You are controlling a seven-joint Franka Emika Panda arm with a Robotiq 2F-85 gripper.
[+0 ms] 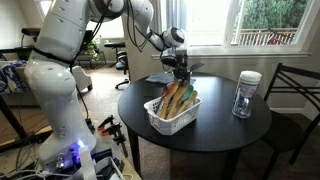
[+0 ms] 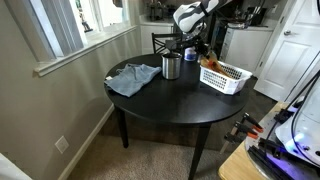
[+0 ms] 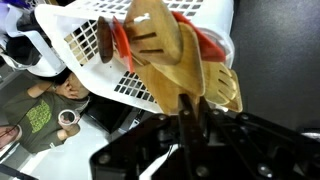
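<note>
A white plastic basket [image 1: 173, 126] stands on the round dark table, with several wooden and coloured utensils [image 1: 176, 97] leaning up out of it. My gripper [image 1: 182, 77] is pointed down at the tops of these utensils. In the wrist view, wooden utensils [image 3: 158, 42] and a red one [image 3: 211, 46] lie in and across the basket [image 3: 98, 75]. One wooden handle [image 3: 190, 77] runs up to the black fingers at the lower part of that view. Whether the fingers grip it cannot be made out, as the fingers blend into the dark background.
On the right side of the table [image 1: 222, 138] stands a tall canister [image 1: 246, 93]. A blue-grey cloth [image 2: 134, 79] lies flat farther off. Bare tabletop shows between the basket and canister; a dark chair [image 1: 293, 100] stands beyond the table's right edge.
</note>
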